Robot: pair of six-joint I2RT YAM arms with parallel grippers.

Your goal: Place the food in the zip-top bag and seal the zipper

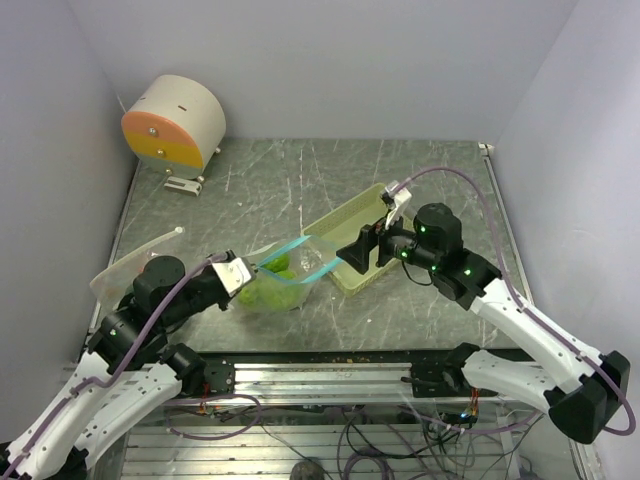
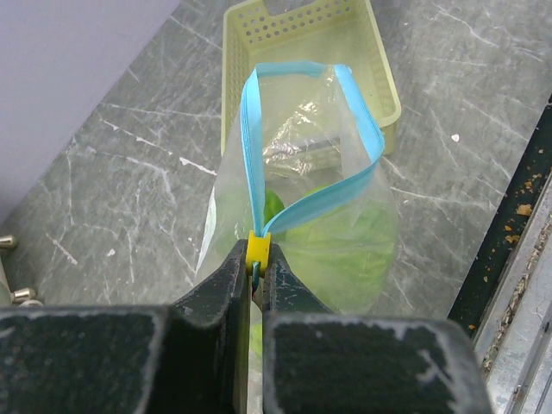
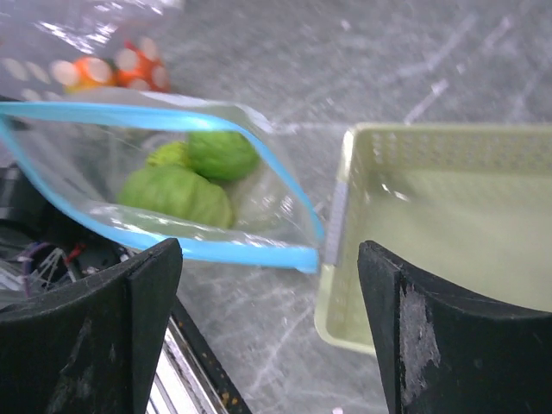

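Note:
A clear zip top bag (image 2: 336, 259) with a blue zipper band (image 2: 323, 200) hangs between my arms, its mouth spread wide. Green food pieces (image 3: 177, 191) lie inside it. My left gripper is shut on one corner of the bag, at the yellow slider on the zipper. At the opposite end of the mouth, my right gripper stands open. From the right wrist view, the bag's free end and blue band lie ahead of and between its fingers, not gripped.
The pale green basket (image 3: 345, 302) sits empty beside the bag, under the right gripper. Another clear bag (image 1: 135, 270) with orange items is at the left, partly behind the left arm. A white drum-shaped box (image 1: 180, 120) occupies the back left; the back middle is bare.

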